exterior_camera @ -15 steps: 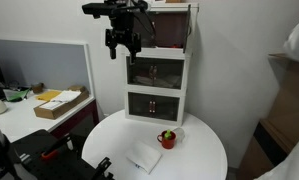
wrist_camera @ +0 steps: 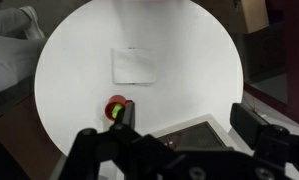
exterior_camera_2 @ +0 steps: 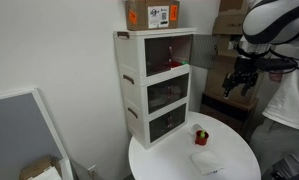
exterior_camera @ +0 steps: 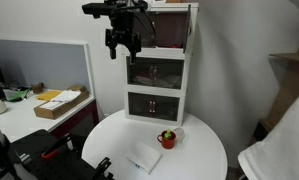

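Note:
My gripper (exterior_camera: 122, 54) hangs high above the round white table (exterior_camera: 204, 160), in front of the cabinet. Its fingers stand wide apart, and nothing shows between them in the wrist view. A red mug (exterior_camera: 168, 140) with something green and whitish inside stands on the table, near the cabinet's base. Beside it a flat white cloth or sheet (exterior_camera: 144, 156) lies on the tabletop; the wrist view shows this sheet (wrist_camera: 135, 66) whole, with the mug (wrist_camera: 115, 106) close to the left finger.
A white three-tier cabinet (exterior_camera_2: 137, 75) with dark see-through fronts rises at the table's back edge. Its top door (exterior_camera_2: 203, 50) appears swung open, with red items inside. A box rests on top. Most of the tabletop is bare.
The arm, mug and sheet look unmoved. A large pale, cloth-like shape at the right edge of exterior view 1 has shifted and now covers more of the lower right corner.

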